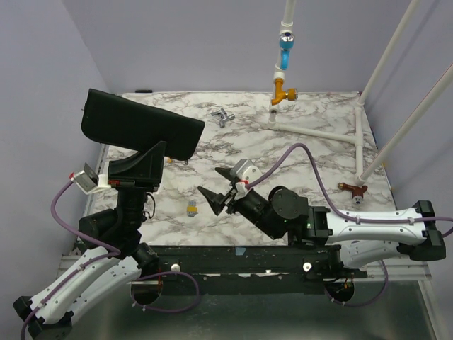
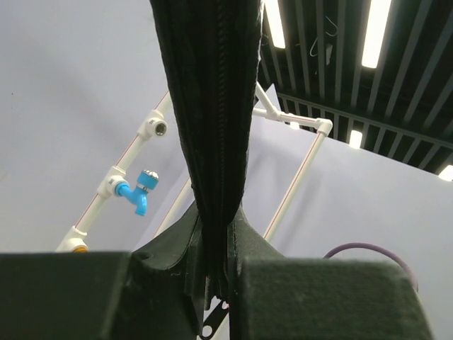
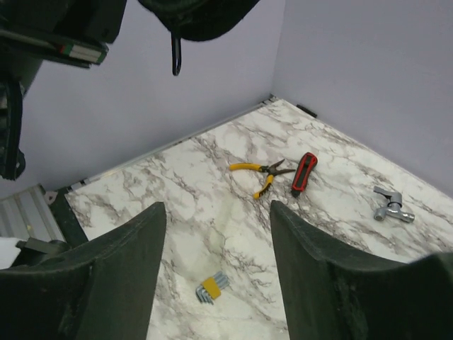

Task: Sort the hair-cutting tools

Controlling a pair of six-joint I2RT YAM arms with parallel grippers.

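A long black zip case (image 1: 141, 126) hangs tilted above the table's left side. My left gripper (image 1: 160, 150) is shut on its lower edge; in the left wrist view the case (image 2: 216, 106) rises edge-on between the fingers, its zip seam running lengthwise. To the right of the case, my right gripper (image 1: 209, 180) stands open, apart from it. From the right wrist view, nothing lies between those fingers, and a zip pull (image 3: 176, 53) dangles from the case's underside above them. What the case contains is hidden.
On the marble table (image 3: 170, 170) lie yellow-handled pliers (image 3: 246, 166), a red knife (image 3: 304, 172), a hex key set (image 3: 212, 286) and a metal tap (image 3: 393, 207). White pipes (image 1: 311, 132) with taps stand at the back and right.
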